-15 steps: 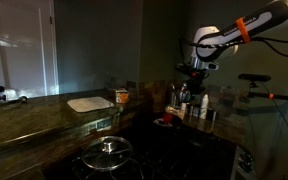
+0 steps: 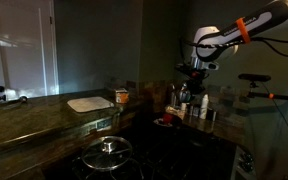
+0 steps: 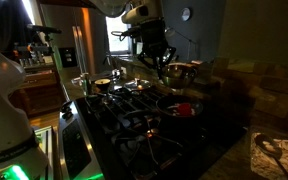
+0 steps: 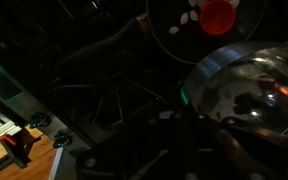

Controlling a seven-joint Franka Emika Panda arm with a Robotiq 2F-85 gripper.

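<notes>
High over the stove, my gripper (image 2: 193,74) hangs at the right in exterior view 1. In exterior view 2 it shows as a dark gripper (image 3: 164,62) above the far part of the stove. It is shut, and nothing can be made out between its fingers. The wrist view has a shiny, curved glass or metal piece (image 4: 246,82) just beyond the dark gripper parts; whether they touch I cannot tell. Past it lies a dark pan (image 4: 176,35) holding a red round thing (image 4: 218,15). The same pan (image 3: 169,103) sits on the stove in exterior view 2.
A glass-lidded pan (image 2: 107,153) stands on the stove's near side in exterior view 1. A pale board (image 2: 90,104) and an orange-white tub (image 2: 122,96) rest on the counter. Bottles (image 2: 204,106) stand near the wall. A spoon (image 3: 272,150) lies on the right counter.
</notes>
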